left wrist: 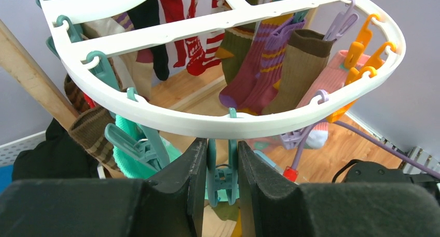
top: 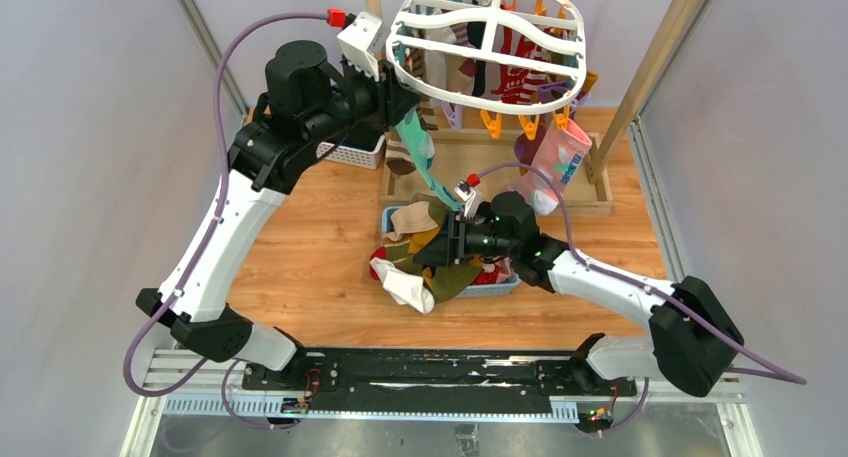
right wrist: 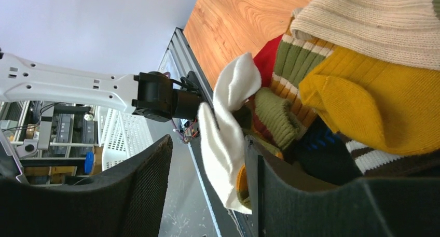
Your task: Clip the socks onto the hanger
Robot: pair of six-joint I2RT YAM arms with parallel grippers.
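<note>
Overhead is the white oval hanger [top: 490, 102], with many socks clipped along its rim. My left gripper is shut on a teal clip [left wrist: 223, 181] that hangs from the near rim. A turquoise sock [top: 415, 142] dangles from the clip beside it. Below the hanger, my right gripper is over the blue basket [top: 487, 290], its fingers apart and nothing gripped between them. A white sock [right wrist: 224, 138] is draped over the pile at the basket's near left, just beyond those fingertips. Mustard [right wrist: 371, 99] and beige socks [right wrist: 373, 24] lie nearby in the heap.
A wooden stand post [top: 650, 72] rises at the right of the hanger. Behind the basket is the stand's wooden base [top: 480, 157]. A white perforated bin [top: 352, 155] stands at the back left. Bare wood floor [top: 310, 267] lies left of the basket.
</note>
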